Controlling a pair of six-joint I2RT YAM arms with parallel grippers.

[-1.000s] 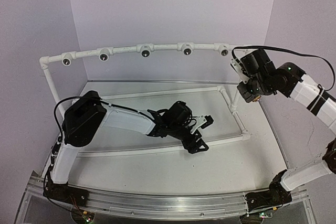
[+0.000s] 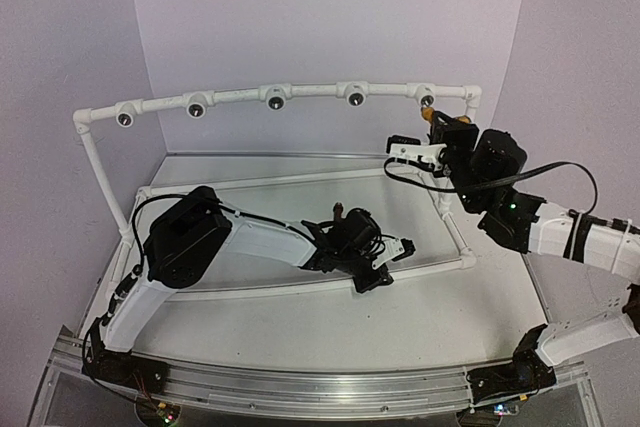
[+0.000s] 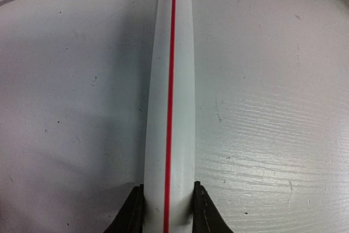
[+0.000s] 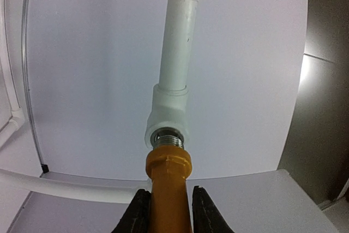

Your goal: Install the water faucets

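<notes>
An orange faucet [image 4: 170, 189] is gripped in my right gripper, one finger on each side of its body. Its silver threaded end [image 4: 168, 139] points at the mouth of the rightmost white tee [image 4: 163, 114] and overlaps the opening; how far it is inside cannot be told. From the top, the faucet [image 2: 427, 112] shows just below that tee [image 2: 422, 91], with the right arm reaching in from the right. My left gripper is shut around a white pipe with a red stripe [image 3: 170, 102], the lower front rail [image 2: 270, 289] of the frame.
More tees with dark round openings line the upper pipe [image 2: 235, 96], among them the far left one [image 2: 125, 113]. A right upright and the lower side rail [image 2: 455, 237] stand near the right arm. The white board [image 2: 280, 332] in front is clear.
My right gripper has come leftward and up to the rightmost tee, bringing the orange faucet to its opening. The left gripper moved slightly down onto the front rail.
</notes>
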